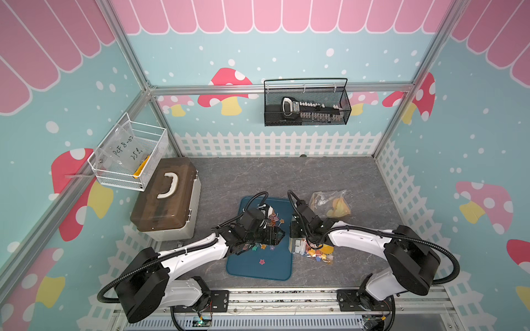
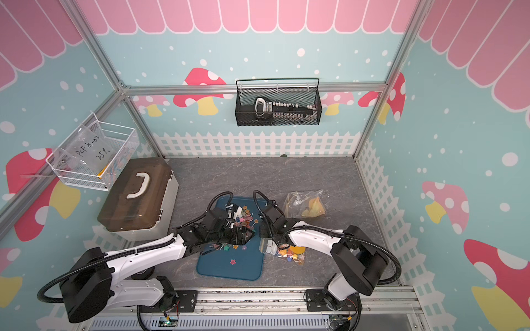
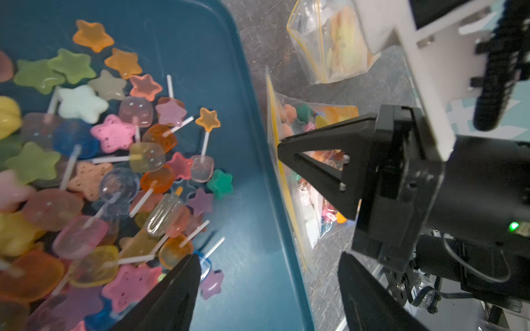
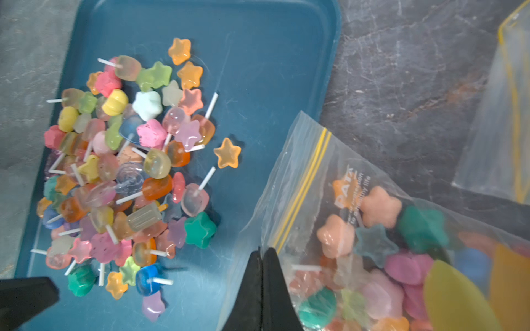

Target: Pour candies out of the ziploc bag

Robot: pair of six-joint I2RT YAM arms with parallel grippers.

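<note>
The clear ziploc bag (image 4: 353,231), full of colourful candies, lies to the right of the blue tray (image 3: 259,242), its yellow-striped mouth reaching over the tray's rim. At that mouth, my right gripper is shut with its tips against the film; I cannot tell whether any film is pinched. My left gripper stands open above the tray, facing the bag, nothing between its fingers. A pile of loose star and lollipop candies (image 4: 127,182) covers the tray's left part. In the top views, both arms partly hide the bag and pile.
Behind the ziploc bag lies a second clear bag (image 1: 331,205) with something yellowish inside. A brown-lidded box (image 1: 165,193) stands at the left, under a white wire basket (image 1: 129,157). The table's back strip (image 1: 276,171) is clear.
</note>
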